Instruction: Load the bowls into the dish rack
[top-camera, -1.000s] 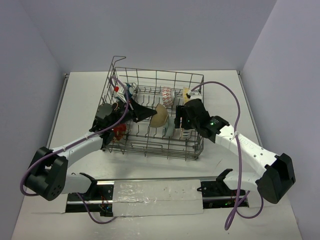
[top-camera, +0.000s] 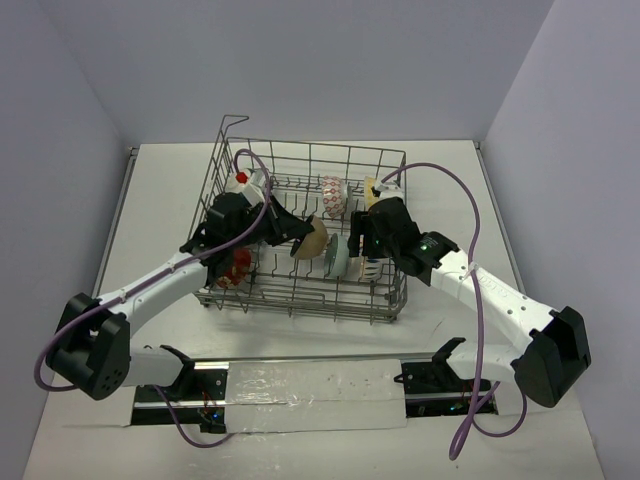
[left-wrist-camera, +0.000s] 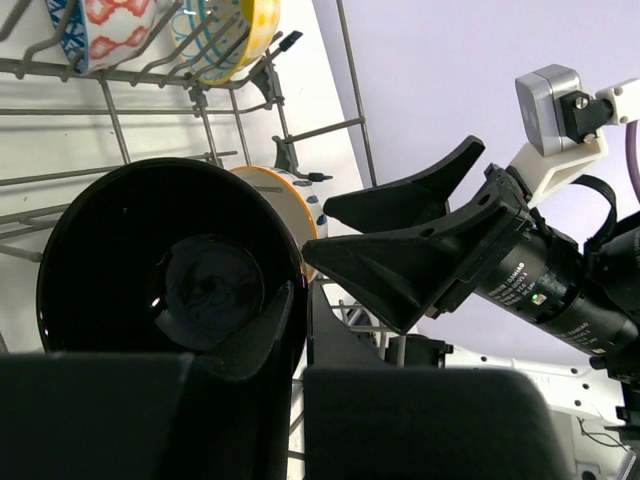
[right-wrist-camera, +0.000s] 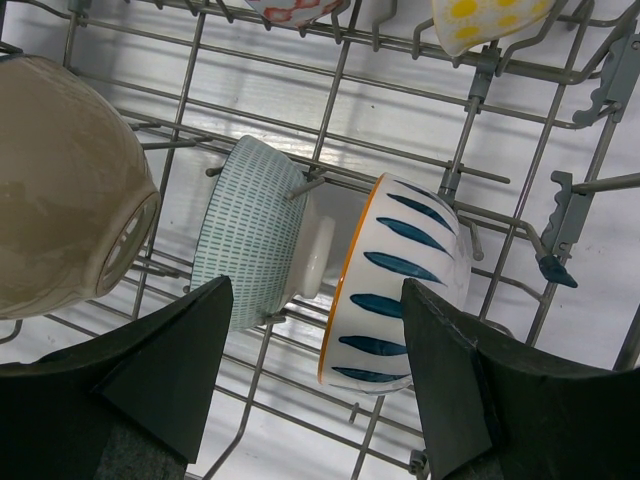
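A bowl, tan outside (top-camera: 313, 241) and glossy black inside (left-wrist-camera: 110, 260), stands tilted on its side at the middle of the dish rack (top-camera: 300, 307). My left gripper (top-camera: 303, 237) is shut on its rim. To its right, a green-grey patterned bowl (right-wrist-camera: 245, 225) rests on its side among the wires. Beyond that leans a white bowl with blue leaf marks (right-wrist-camera: 390, 265) and an orange rim. Above these two is my right gripper, its fingers apart and nothing held between them. Whether the tan bowl bears on the rack wires is unclear.
In the back row sit a red-patterned bowl (top-camera: 333, 197) and a yellow-dotted bowl (right-wrist-camera: 490, 20). A red bowl (top-camera: 238, 266) lies at the rack's front left, partly under my left arm. Both grippers are close together inside the rack's wire sides.
My left gripper and the tan bowl have shifted slightly left and toward the front, showing more of the green-grey bowl. The rack's back edge moved a little. My right arm looks still.
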